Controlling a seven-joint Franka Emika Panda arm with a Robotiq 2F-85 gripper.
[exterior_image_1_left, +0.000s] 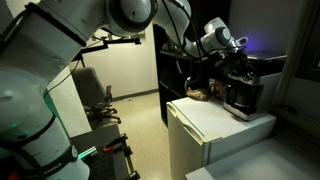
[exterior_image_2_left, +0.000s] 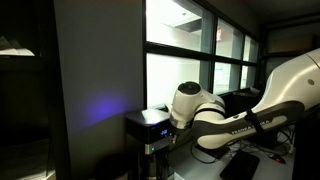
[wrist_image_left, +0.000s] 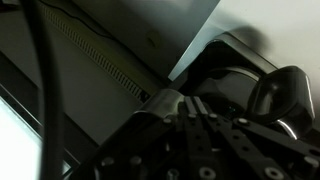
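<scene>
On the white counter in exterior view 1 stands a black coffee maker. My gripper reaches over its top from the left, the arm arching in from above. In the wrist view the gripper is shut, and nothing shows between its fingers. Just beyond the fingertips lies a dark round opening or pot of the machine, with a thick black handle-like part to the right. The picture there is dark, so I cannot tell whether the fingers touch the machine. Exterior view 2 shows the arm bent beside the dark machine, with the fingers hard to make out.
The white counter top is mostly bare in front of the machine. Brown items sit at its far left. A lower pale surface extends at the front right. A grey wall panel stands behind.
</scene>
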